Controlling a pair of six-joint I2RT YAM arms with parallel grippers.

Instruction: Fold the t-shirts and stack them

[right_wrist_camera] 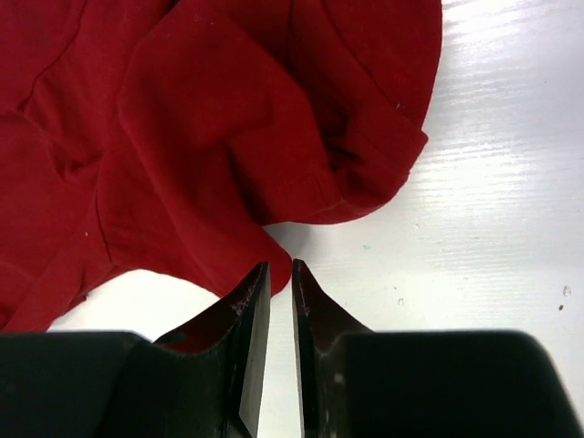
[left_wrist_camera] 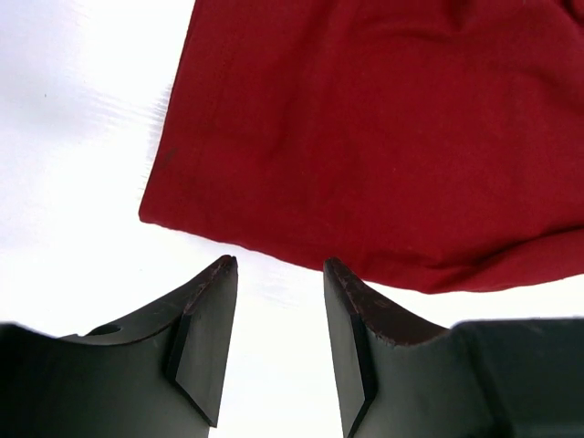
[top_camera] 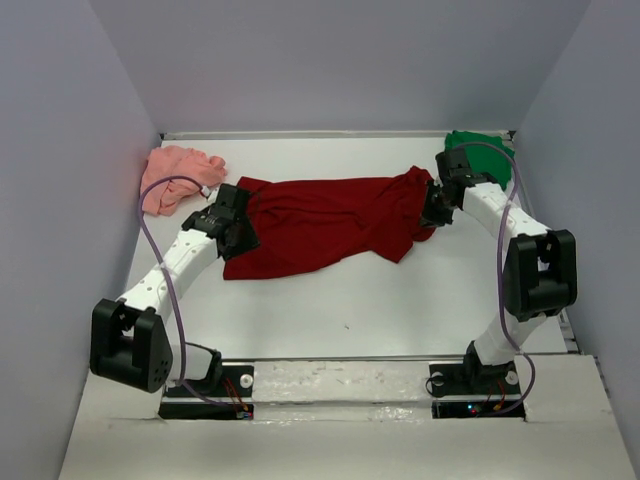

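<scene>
A dark red t-shirt lies spread across the table, smooth on its left part and bunched into folds at its right end. My left gripper is over the shirt's left part. In the left wrist view its fingers stand open, apart, with the straight hem and a corner just beyond them. At the right end is my right gripper. The right wrist view shows its fingers only slightly apart, a small flap of the red shirt showing at and behind the gap; whether it is gripped is unclear.
A crumpled pink cloth lies at the back left, and a green folded cloth at the back right, partly behind the right arm. The white table is clear in front of the shirt.
</scene>
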